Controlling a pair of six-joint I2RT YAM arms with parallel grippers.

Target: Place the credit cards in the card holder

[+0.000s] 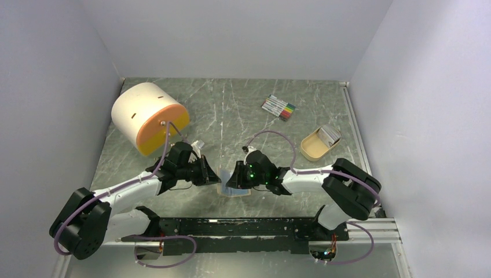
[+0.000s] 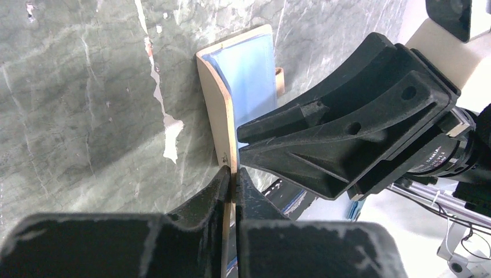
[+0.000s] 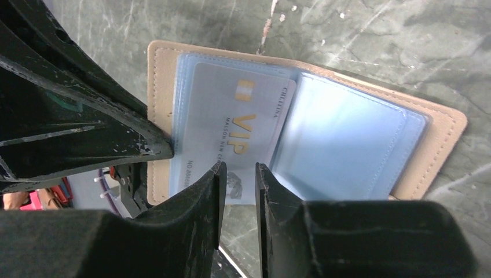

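Observation:
The open card holder (image 3: 431, 159), tan with blue inner pockets, is held up off the table between both arms. On its left half a silver VIP card (image 3: 202, 107) lies flat; whether it is fully inside the pocket I cannot tell. The blue right half (image 3: 341, 136) shows no card. My left gripper is shut on the holder's left edge, which tilts up from the table. Over the card's lower part, my right gripper stands open, nothing held between its fingers. The top view shows the holder partly hidden by both grippers.
A beige tray (image 1: 311, 149) with pale cards (image 1: 330, 135) stands at the right. Several coloured markers (image 1: 278, 107) lie at the back, and a large cream cylinder (image 1: 136, 107) sits back left. The middle of the table behind the holder is clear.

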